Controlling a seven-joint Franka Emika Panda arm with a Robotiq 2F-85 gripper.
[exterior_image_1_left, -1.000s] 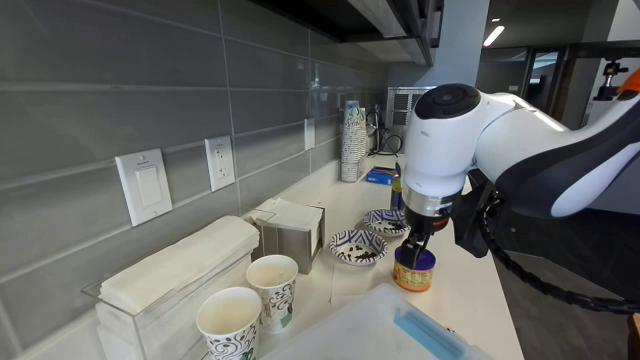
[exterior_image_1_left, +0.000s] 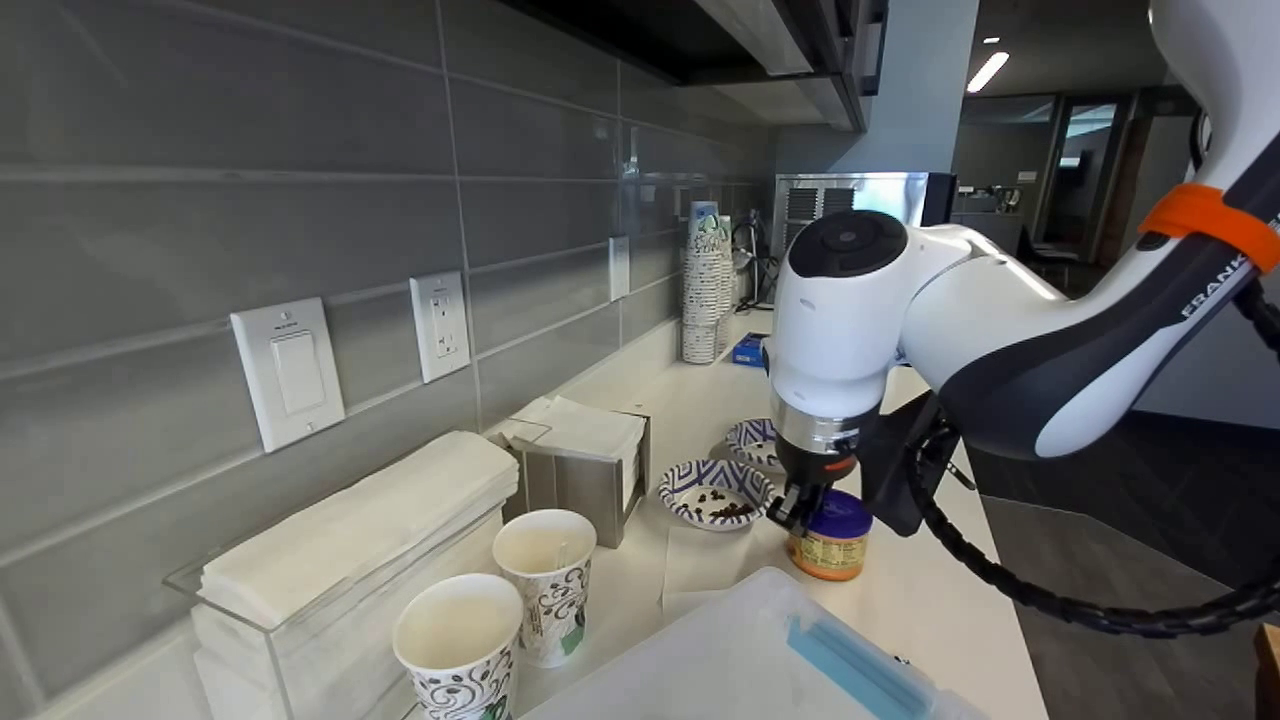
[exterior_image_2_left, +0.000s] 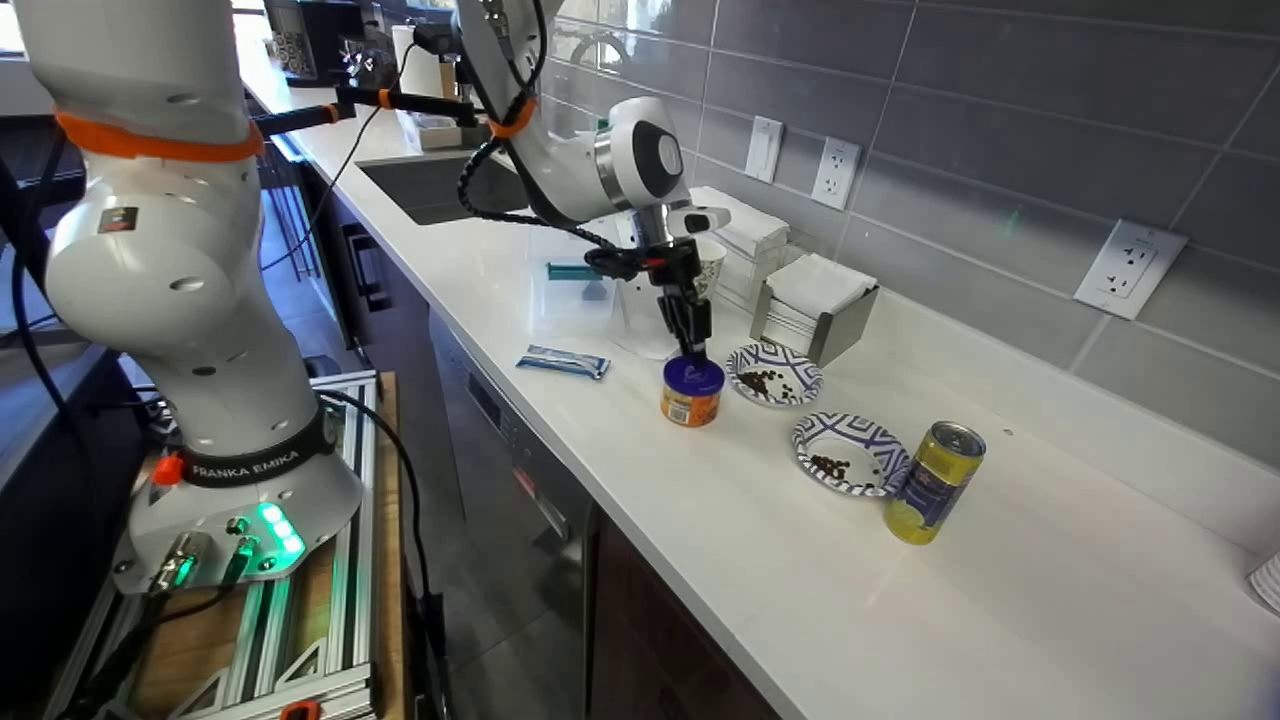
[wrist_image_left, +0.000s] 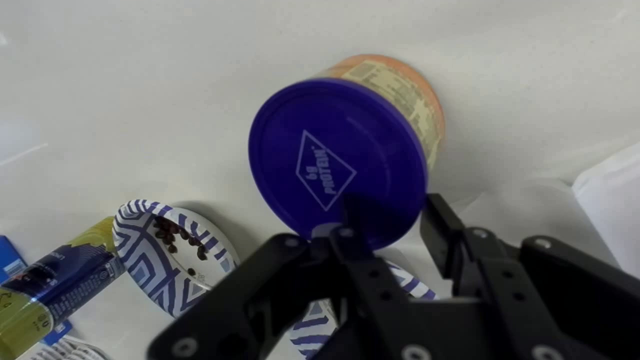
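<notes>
A round orange tub with a purple lid (wrist_image_left: 336, 156) stands upright on the white counter. In the second exterior view, the tub (exterior_image_2_left: 691, 392) is near the counter's front edge. My gripper is part open, its two black fingers apart, at the lid's edge in the wrist view. One finger (wrist_image_left: 360, 231) overlaps the lid and casts a shadow on it; the other is just outside the rim. Whether either touches the lid I cannot tell. In the first exterior view the gripper (exterior_image_1_left: 794, 510) is at the tub's wall side.
Two patterned bowls (exterior_image_2_left: 774, 374) (exterior_image_2_left: 852, 454) with small dark pieces sit beside the tub. A yellow-blue can (exterior_image_2_left: 933, 482) stands past them. A napkin holder (exterior_image_1_left: 632, 474), paper cups (exterior_image_1_left: 546, 576) and a clear plastic container (exterior_image_1_left: 720, 660) are nearby.
In the first exterior view, my arm and gripper have moved left and slightly down, from over the tub to its wall side. The tub stays in about the same place.
</notes>
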